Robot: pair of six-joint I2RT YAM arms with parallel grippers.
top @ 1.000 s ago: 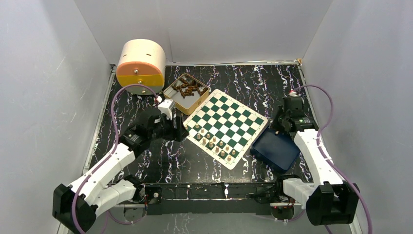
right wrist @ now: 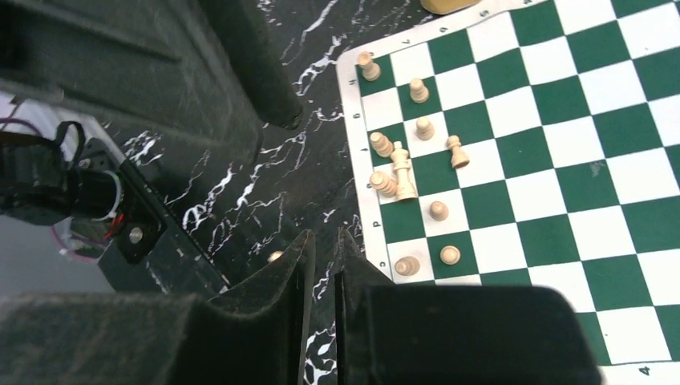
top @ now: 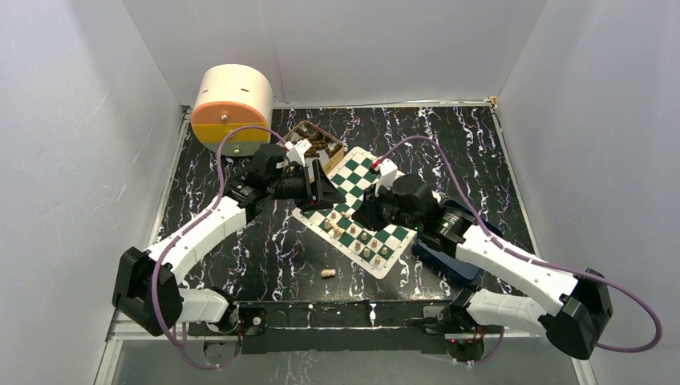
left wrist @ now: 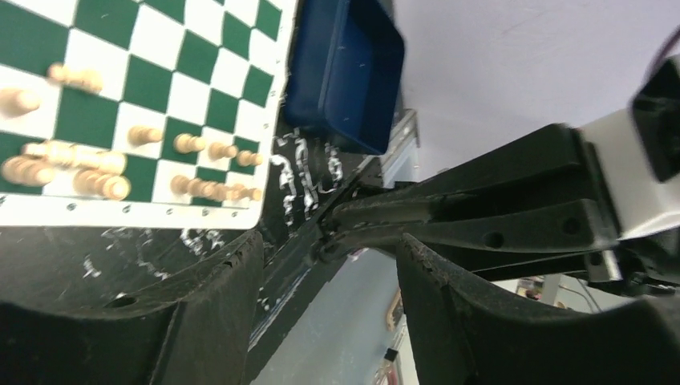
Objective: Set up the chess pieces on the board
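Note:
The chessboard holds several pale wooden pieces along its near side; some lie on their sides, such as a tall one and a small pawn. A loose pale piece lies on the table in front of the board. My left gripper is over the board's left part, fingers parted, with no piece seen between them. My right gripper hangs over the board close to the left one, fingers together in the right wrist view; whatever may be between the tips is hidden.
A box of dark pieces stands behind the left gripper. A blue tray sits right of the board, partly under the right arm. A rounded cabinet stands back left. The table at the front left is clear.
My right arm has swung left from the blue tray to over the board. My left gripper has moved right and back toward it. A pale piece now shows on the table before the board.

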